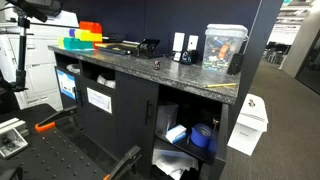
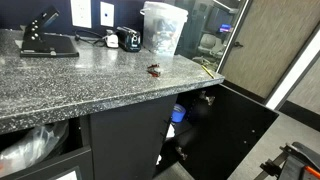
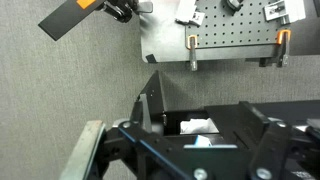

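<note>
In the wrist view my gripper is open, its dark fingers spread wide apart at the bottom with nothing held between them. Beyond it is an open cabinet seen from above, holding a white item (image 3: 198, 127). The black cabinet door (image 2: 232, 128) stands swung out in exterior view 2. Inside the cabinet, exterior view 1 shows a blue round item (image 1: 201, 134), a white-and-blue packet (image 1: 176, 133) and a white bag (image 1: 175, 160). I cannot make out the gripper clearly in either exterior view.
Along the speckled counter (image 1: 150, 70) are colored blocks (image 1: 85, 33), a clear tub (image 1: 222, 47) and a small dark reddish object (image 2: 153, 71). A white bin (image 1: 248, 124) stands beside the cabinet. My perforated base plate (image 3: 235, 25) carries orange clamps. Carpet (image 3: 75, 80) lies open at left.
</note>
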